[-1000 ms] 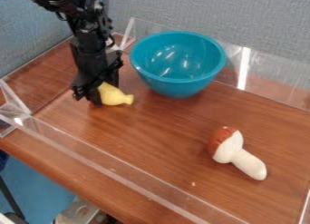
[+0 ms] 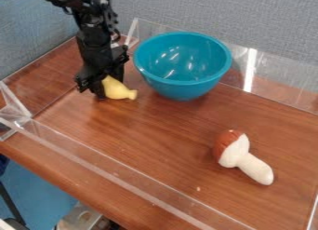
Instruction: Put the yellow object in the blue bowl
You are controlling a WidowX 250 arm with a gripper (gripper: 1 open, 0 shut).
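Observation:
The yellow object (image 2: 119, 89), rounded with a narrower knob pointing right, is at the left part of the wooden surface. My black gripper (image 2: 93, 90) points down right against it, and its fingers cover the object's left end. Whether the fingers close on it is too dark and small to make out, as is any gap beneath it. To the right and a little behind, the blue bowl (image 2: 183, 85) stands upright, and its visible inside looks empty.
A toy mushroom with a brown-and-white cap (image 2: 232, 146) and white stem lies at the right front. Low clear walls (image 2: 125, 182) edge the wooden surface (image 2: 147, 147). Its middle is open.
Gripper and yellow object have both shifted slightly up in the picture, staying together. The bowl and the mushroom have kept their places.

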